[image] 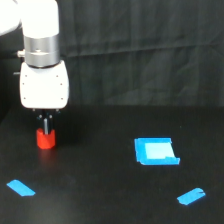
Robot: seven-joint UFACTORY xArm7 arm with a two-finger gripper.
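Observation:
A small red object [46,140] is on or just above the dark table at the left. Directly over it, pointing down, is my white gripper [45,124], its dark fingers at the object's top. The frame is too coarse to show whether they grip the object or only stand around it. Whether the object touches the table is also unclear.
A white square edged with blue tape [159,151] lies right of centre. Loose strips of blue tape lie at the front left [20,187] and front right [191,196]. Between the object and the square the table is bare.

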